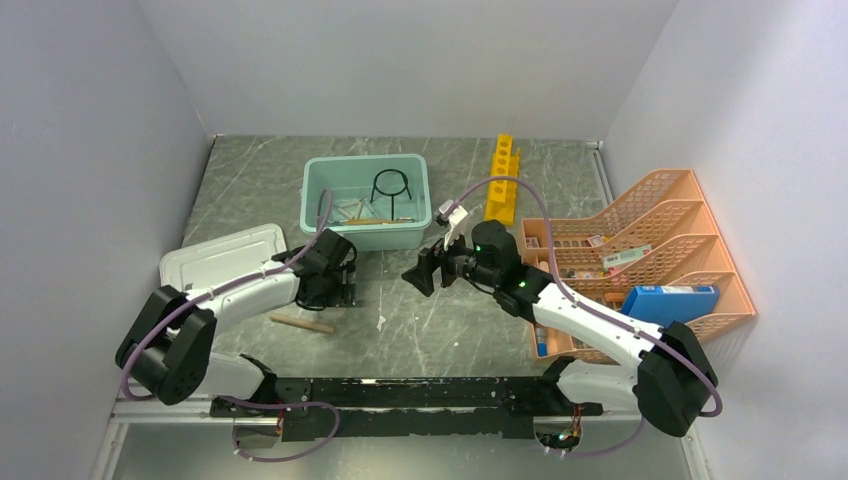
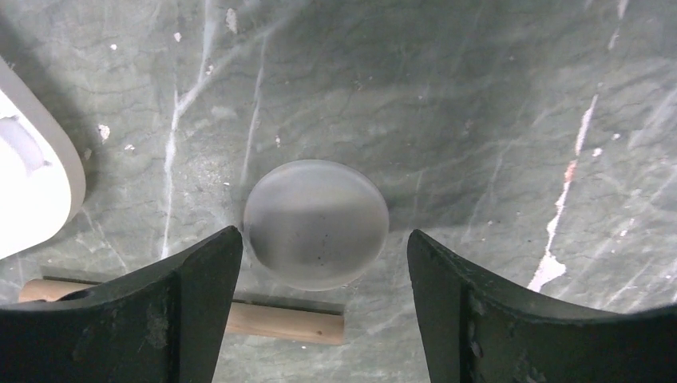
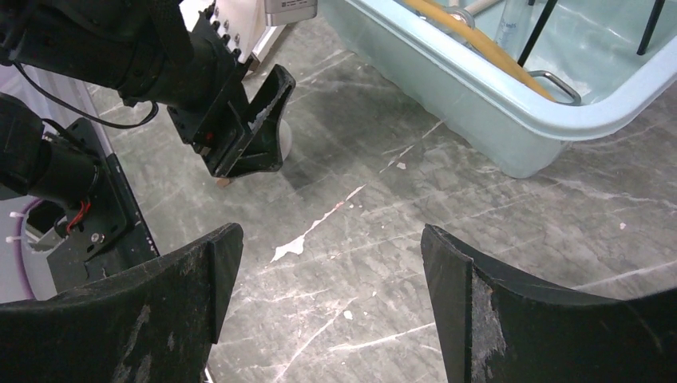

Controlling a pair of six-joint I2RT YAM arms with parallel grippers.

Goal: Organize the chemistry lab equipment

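My left gripper (image 1: 342, 290) is open, low over a translucent round disc (image 2: 317, 223) on the marble table, with nothing held. A wooden rod (image 2: 283, 321) lies beside the disc, partly hidden by a finger; a white tray (image 1: 221, 262) is to the left. A teal bin (image 1: 365, 236) at the back holds a black ring stand, rods and other pieces. My right gripper (image 1: 432, 266) hangs open and empty over the table right of the left one, in front of the bin.
A yellow rack (image 1: 500, 175) stands at the back right. An orange organizer (image 1: 701, 225) with a blue box and small items fills the right side. The front middle of the table is clear.
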